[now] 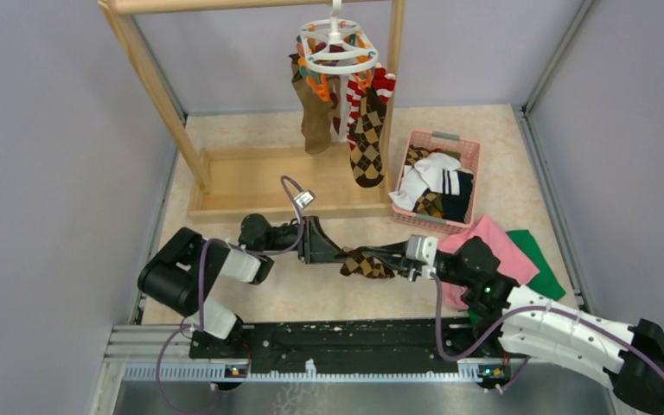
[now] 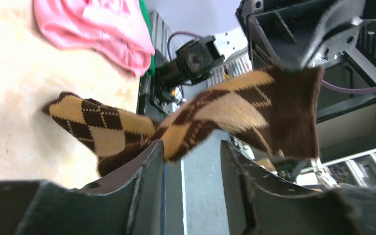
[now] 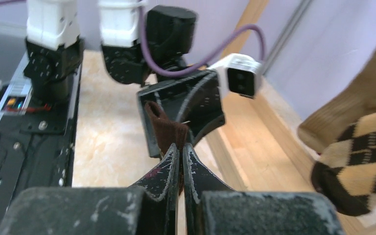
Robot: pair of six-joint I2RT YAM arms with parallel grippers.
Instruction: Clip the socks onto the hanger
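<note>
A brown argyle sock hangs over the front of the table between my two grippers. My right gripper is shut on it, with brown fabric showing at the fingertips. In the left wrist view, my left gripper has its fingers apart, and the sock stretches just beyond them towards the right arm. At the back hangs the round white hanger with orange clips. A tan sock, a red-and-white striped sock and another argyle sock hang from it.
A pink basket of socks stands at the right back. Pink cloth and green cloth lie beside the right arm. The wooden rack's post rises at left; its base tray lies below the hanger.
</note>
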